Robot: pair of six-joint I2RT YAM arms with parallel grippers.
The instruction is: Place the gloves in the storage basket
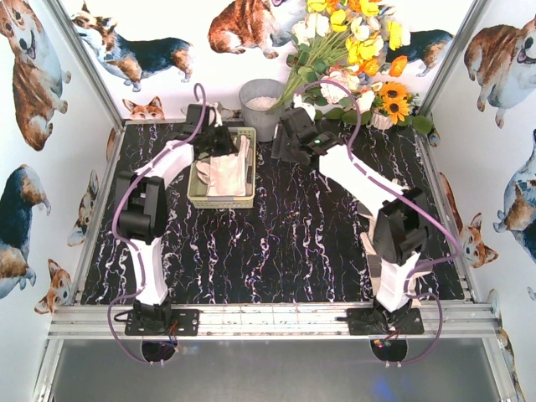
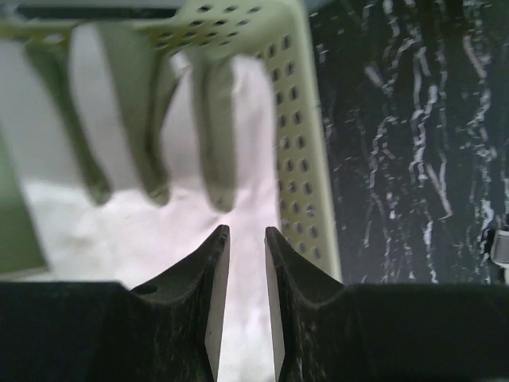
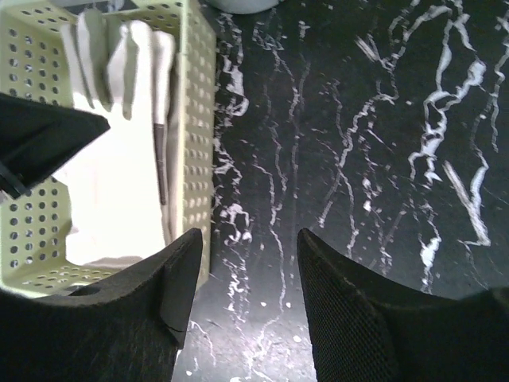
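White gloves with grey-green stripes [image 1: 224, 176] lie in the light green storage basket [image 1: 222, 203], the striped finger ends toward the back. In the left wrist view my left gripper hangs over the glove cloth [image 2: 143, 239], its fingers slightly apart and nothing held. The right wrist view shows the right gripper open and empty, over bare table just right of the basket wall [image 3: 191, 143]. More gloves [image 1: 370, 243] lie on the table at the right, mostly hidden beneath the right arm.
A grey bucket [image 1: 263, 117] stands behind the basket's right corner. Flowers [image 1: 365, 50] fill the back right, and small plant leaves lie near the table's rear edge. Dark marbled table [image 1: 293, 243] is free between the basket and the right arm.
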